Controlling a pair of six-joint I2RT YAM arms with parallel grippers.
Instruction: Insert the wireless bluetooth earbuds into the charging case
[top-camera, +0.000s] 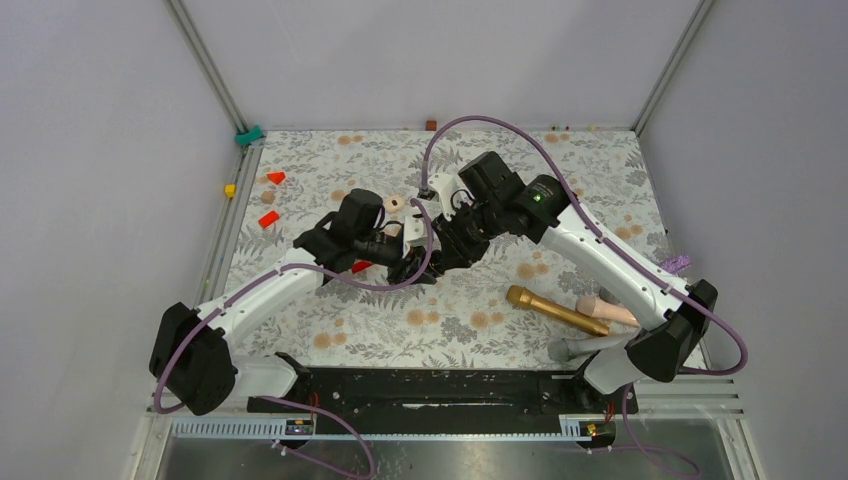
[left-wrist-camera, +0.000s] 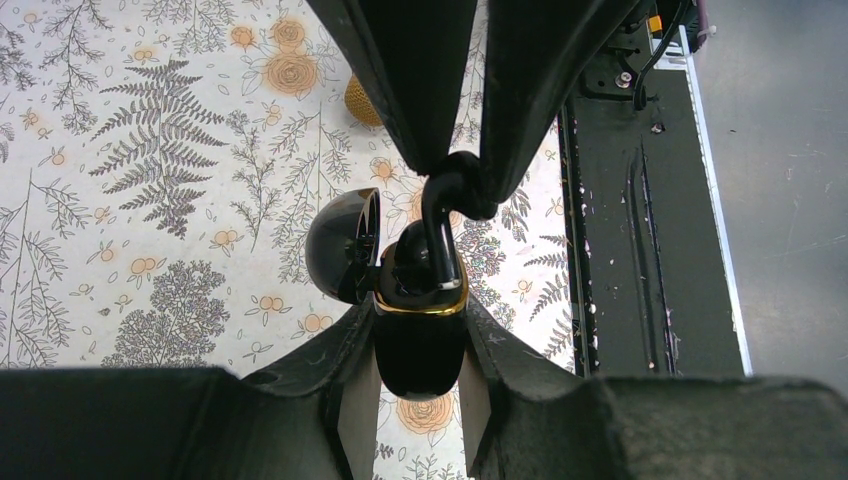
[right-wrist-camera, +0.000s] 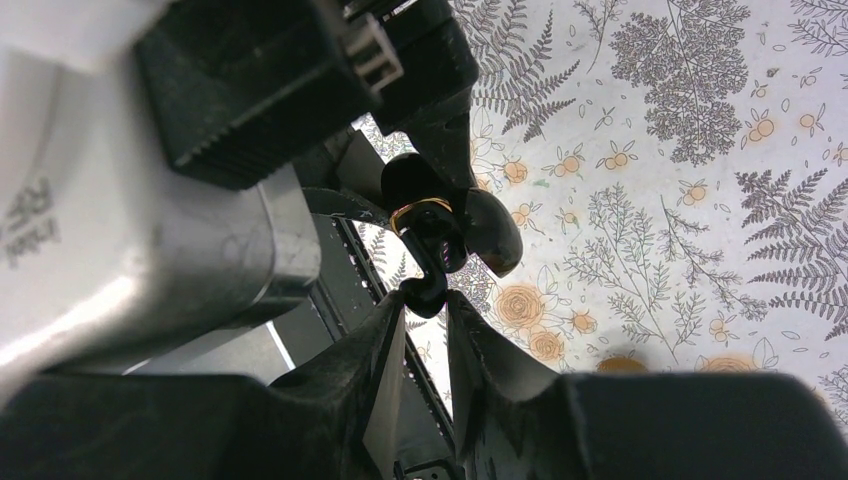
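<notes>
In the left wrist view my left gripper is shut on the glossy black charging case (left-wrist-camera: 418, 360), which has a gold rim and its lid (left-wrist-camera: 330, 245) flipped open. Above it, my right gripper is shut on a black earbud (left-wrist-camera: 440, 235), whose stem reaches down into the case mouth. In the right wrist view the earbud (right-wrist-camera: 430, 290) overlaps the case opening; how deep it sits I cannot tell. In the top view both grippers meet near the middle of the table, hiding most of the case.
A gold microphone (top-camera: 550, 310), pink and grey cylinders (top-camera: 600, 345) lie at the right front. Small red blocks (top-camera: 268, 218) lie on the left. The patterned table (top-camera: 370, 330) is clear in front of the grippers.
</notes>
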